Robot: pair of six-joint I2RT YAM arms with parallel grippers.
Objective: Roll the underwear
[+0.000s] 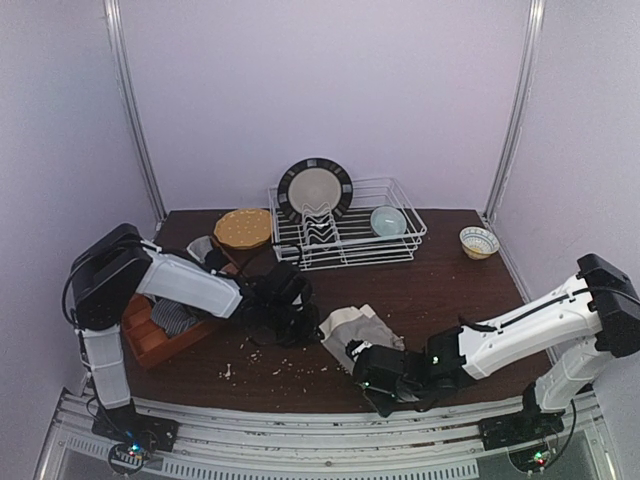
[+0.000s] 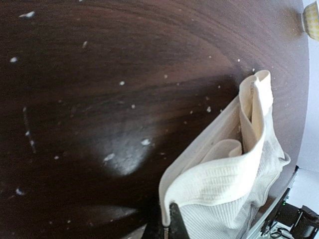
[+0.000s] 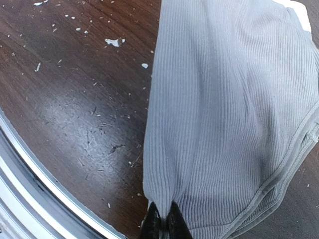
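Note:
Grey ribbed underwear with a white waistband lies partly folded near the table's front, right of centre. My left gripper is shut on the waistband's edge, at the left corner of the cloth. In the right wrist view the grey fabric spreads out flat with a long fold on its left. There my right gripper is shut on the fabric's near end, pinching it into a gather. From above, the right arm hides the cloth's near part.
At the left stands a brown wooden box with rolled dark cloth inside. A white dish rack with a plate and a bowl is at the back. Another bowl sits at the right. Pale flakes dot the tabletop.

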